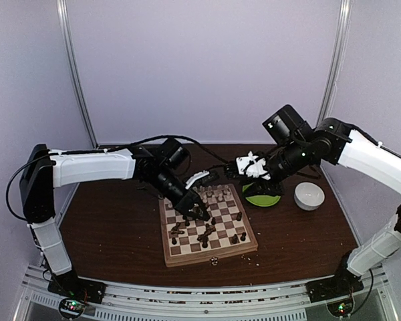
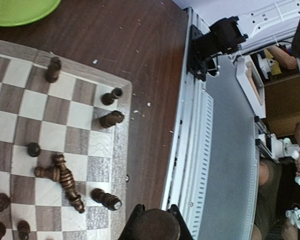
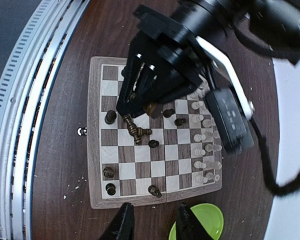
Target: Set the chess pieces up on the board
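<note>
The wooden chessboard point(image 1: 210, 259) lies mid-table, its light pieces point(image 3: 199, 152) in rows along the far side. Dark pieces are scattered over the near part; two of them, lying pieces point(image 2: 67, 182), touch each other. A few dark ones, such as a piece point(image 3: 154, 190) near the right edge, stand apart. My left gripper hangs above the board, shut on a dark chess piece point(image 2: 156, 226) whose round end faces the camera. My right gripper is right of the board, over the green plate, its fingers point(image 3: 121, 223) parted with no piece visible between them.
The green plate point(image 1: 270, 200) sits just right of the board, partly under my right arm. Beyond it stands a white bowl point(image 1: 309, 196). The left arm covers the board's left middle in the top view. Bare table point(image 1: 291, 244) lies at the front right.
</note>
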